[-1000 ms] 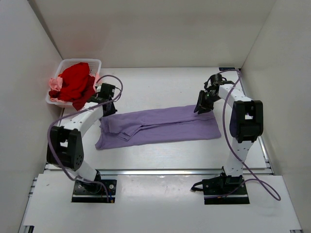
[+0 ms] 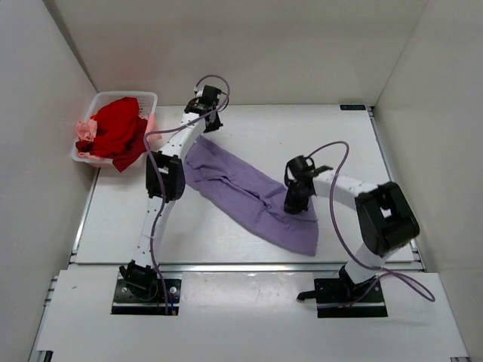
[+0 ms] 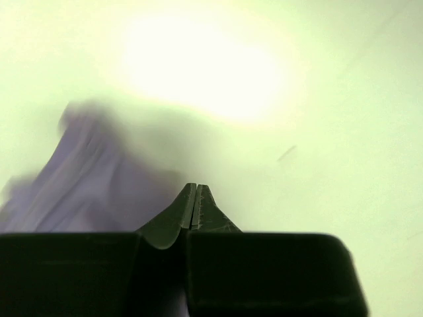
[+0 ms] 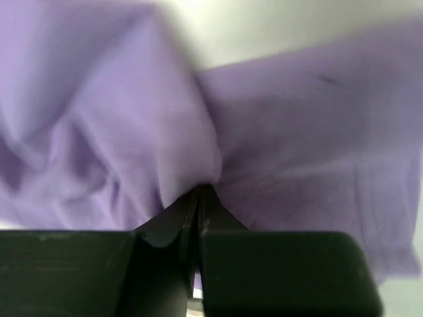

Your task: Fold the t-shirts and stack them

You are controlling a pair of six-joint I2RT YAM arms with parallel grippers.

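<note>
A purple T-shirt [image 2: 249, 197] lies as a long, creased strip running diagonally from upper left to lower right on the white table. Beyond its upper left end is my left gripper [image 2: 213, 126]. In the left wrist view its fingertips are together, with blurred purple cloth [image 3: 86, 185] to their left and no cloth visibly pinched. My right gripper [image 2: 295, 209] is over the lower right part of the shirt. The right wrist view has its fingers shut on a raised purple fold [image 4: 185, 152], and flatter cloth spreads to the right.
At the back left, a white basket [image 2: 124, 95] holds red cloth [image 2: 117, 128] and pink cloth [image 2: 86, 130]. Bare table [image 2: 287, 128] stretches behind the shirt, and more is free at the front left. Walls stand close at left, back and right.
The left arm has swung to the back and right, while the right arm has moved left and forward. The shirt has gone from nearly horizontal to diagonal.
</note>
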